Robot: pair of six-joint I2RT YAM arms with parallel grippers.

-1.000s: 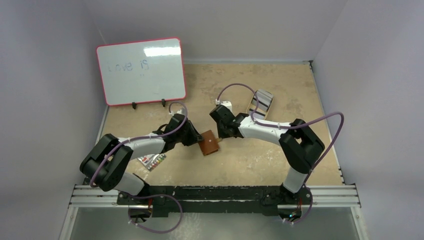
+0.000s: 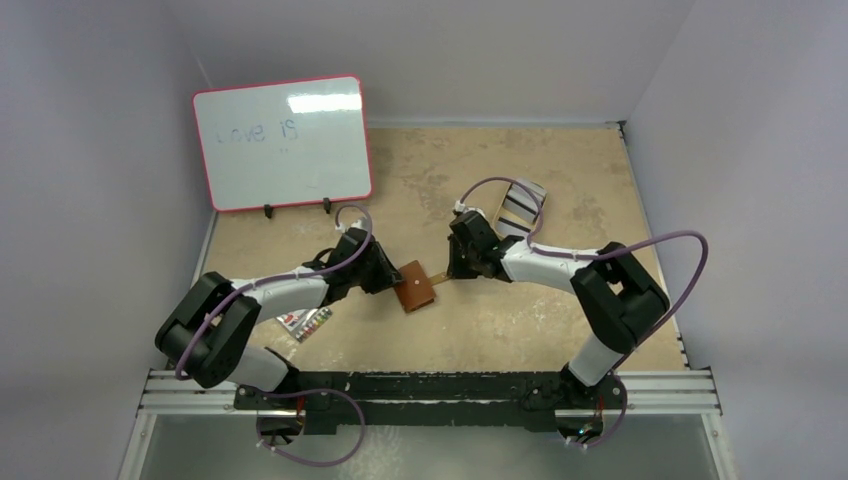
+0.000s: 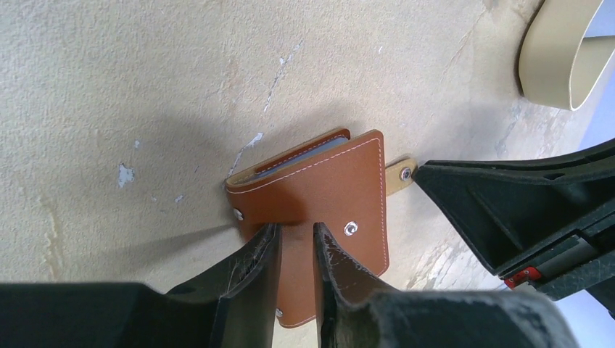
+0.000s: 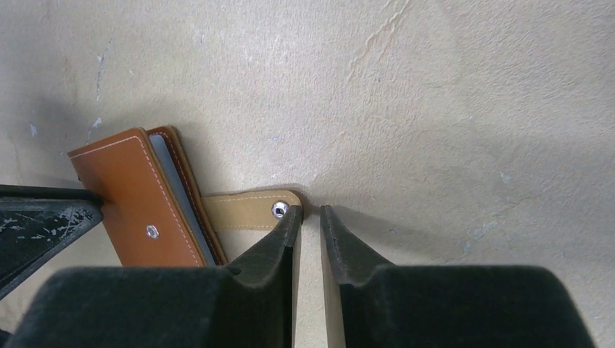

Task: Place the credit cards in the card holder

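Observation:
The brown leather card holder (image 2: 416, 287) lies folded near the middle of the table, its tan snap strap (image 4: 243, 209) stretched out to the right. In the left wrist view the holder (image 3: 319, 196) has a pale sleeve edge between its covers. My left gripper is part open over the holder's cover; whether it touches is unclear. At the strap's snap end, my right gripper stands part open, the left finger right beside the snap and a narrow empty gap between the tips. I make out no loose credit card in these views.
A tan tray (image 2: 520, 208) with striped contents stands behind the right arm. A whiteboard (image 2: 283, 145) is at the back left. A colourful flat pack (image 2: 305, 322) lies partly under the left arm. The front right table is clear.
My right gripper has moved to the right, away from the holder, and more of the strap shows. The holder has shifted very slightly left. My left arm has stayed nearly still.

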